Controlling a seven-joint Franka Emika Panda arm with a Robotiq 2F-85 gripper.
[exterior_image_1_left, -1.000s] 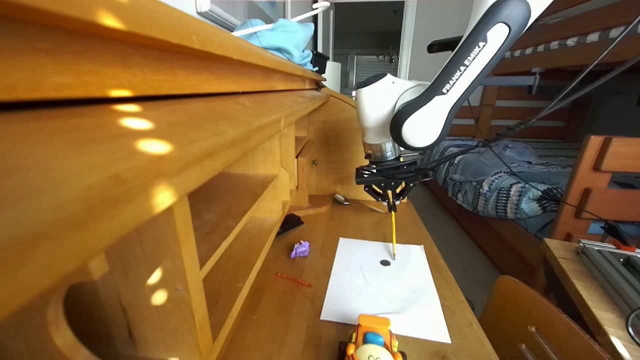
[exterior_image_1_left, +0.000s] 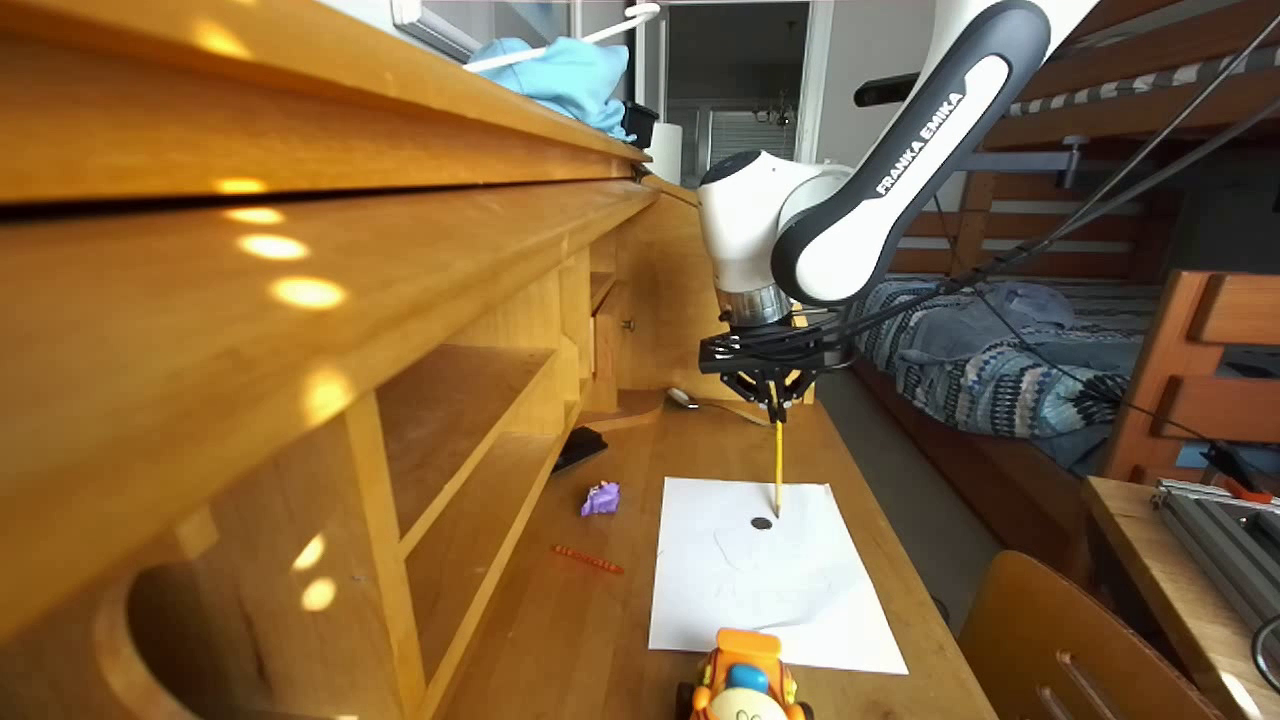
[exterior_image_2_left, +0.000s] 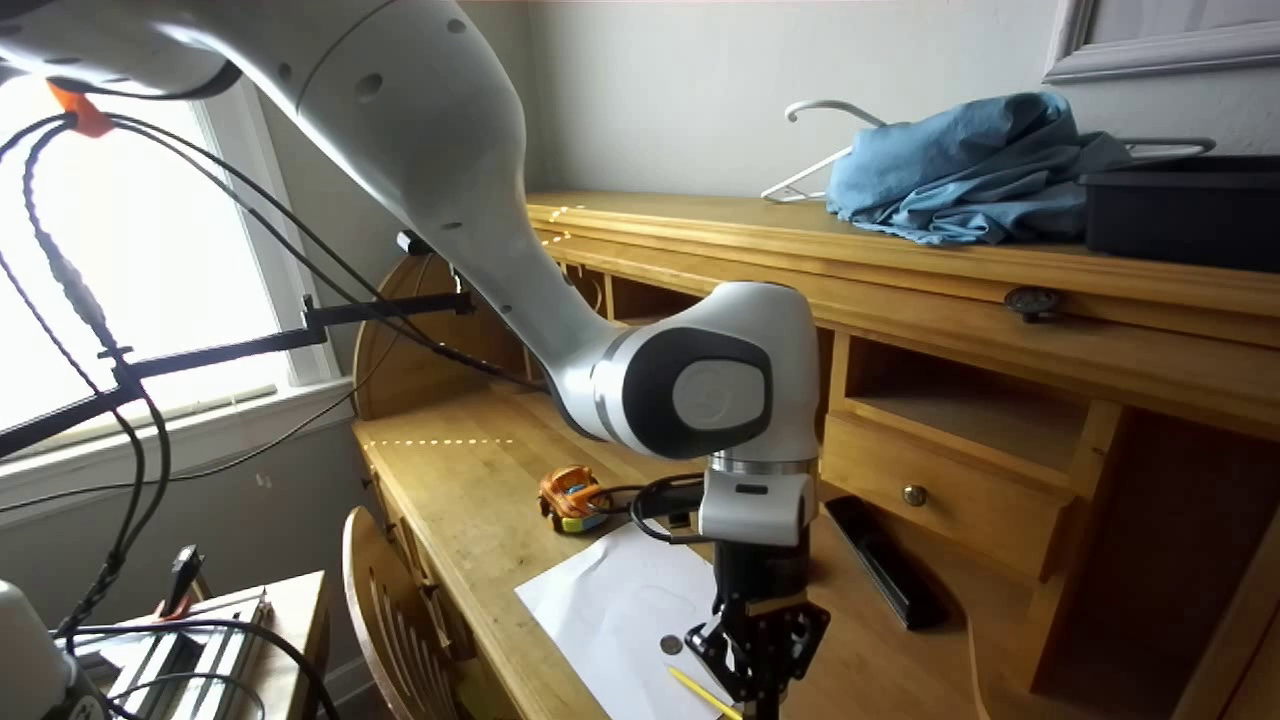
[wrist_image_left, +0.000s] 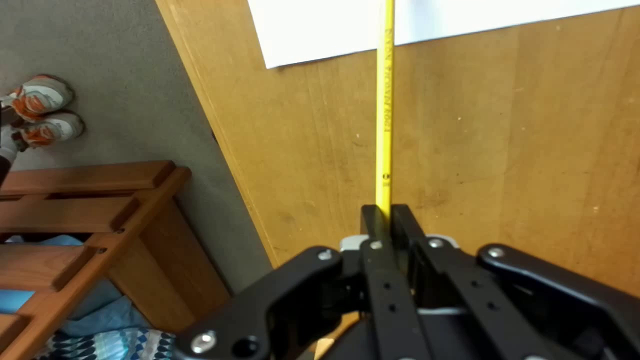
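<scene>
A yellow pencil (exterior_image_1_left: 779, 462) hangs nearly upright from my gripper (exterior_image_1_left: 777, 414), which is shut on it. Its tip reaches down to the white paper (exterior_image_1_left: 768, 588), close beside a small dark disc (exterior_image_1_left: 762, 523); whether the tip touches the sheet I cannot tell. Faint pencil lines show on the paper. In the wrist view the pencil (wrist_image_left: 385, 120) runs up from between the black fingers, its tip outside the picture. From the other side, the paper (exterior_image_2_left: 630, 600) and pencil (exterior_image_2_left: 702, 691) are partly cut off by the arm and frame.
An orange toy car (exterior_image_1_left: 746, 680) stands at the paper's near edge. On the desk's left lie a purple crumpled piece (exterior_image_1_left: 601, 498), a red stick (exterior_image_1_left: 587, 559) and a black object (exterior_image_1_left: 581, 448). A shelf unit (exterior_image_1_left: 480, 456) borders the left; a chair (exterior_image_1_left: 1068, 648) stands right.
The gripper and pencil have moved slightly left. The paper, with the disc on it, has shifted and turned a little; its far edge has moved left.
</scene>
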